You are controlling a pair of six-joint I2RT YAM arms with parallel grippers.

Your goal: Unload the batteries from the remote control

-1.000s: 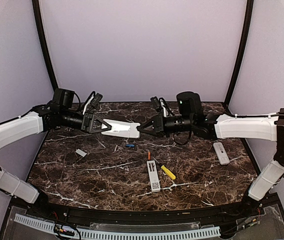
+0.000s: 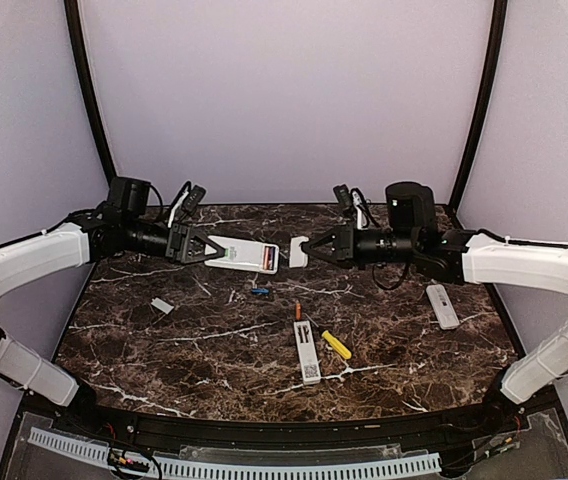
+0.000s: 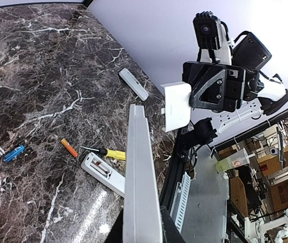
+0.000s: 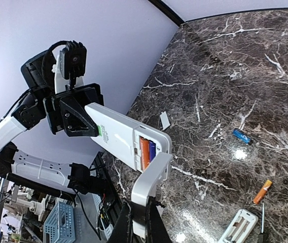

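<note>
In the top view a white remote control is held in the air, my left gripper shut on its end. Its battery bay is uncovered, and an orange battery and a dark blue battery sit inside it, as the right wrist view shows. The white battery cover is clear of the remote, with my right gripper shut on it. In the left wrist view the remote appears edge-on, and the cover hangs to its right.
On the marble table lie a loose blue battery, an orange battery, a yellow-handled screwdriver and a second remote with its bay open. A third remote is at the right, a small white cover at the left.
The right gripper has moved right with the battery cover, which has come off the remote's end. The batteries in the bay now show. The left arm has stayed in place.
</note>
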